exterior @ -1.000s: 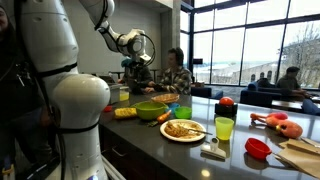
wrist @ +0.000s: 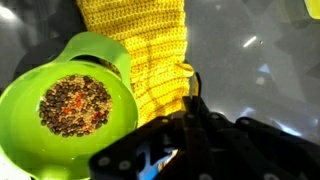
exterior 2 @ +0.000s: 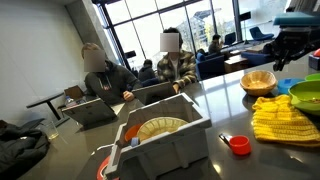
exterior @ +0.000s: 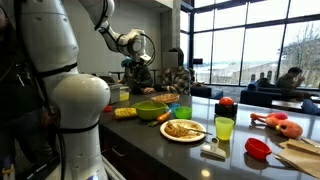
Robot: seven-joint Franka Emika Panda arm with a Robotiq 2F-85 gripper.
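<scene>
Raised above the far left of the counter, my gripper touches nothing on it in exterior view 1. Exterior view 2 has the gripper at upper right, above the yellow cloth. From the wrist, dark fingers show at the cloth's edge; their gap is too dark to read. The knitted yellow cloth lies spread on the dark counter. Beside it is a green bowl holding brown and red bits; exterior view 2 shows this bowl cut off at the right edge.
A plate of food, a yellow-green cup and a red bowl stand nearer. A wicker basket, a small red cup and a grey bin are around the cloth. Two people sit behind.
</scene>
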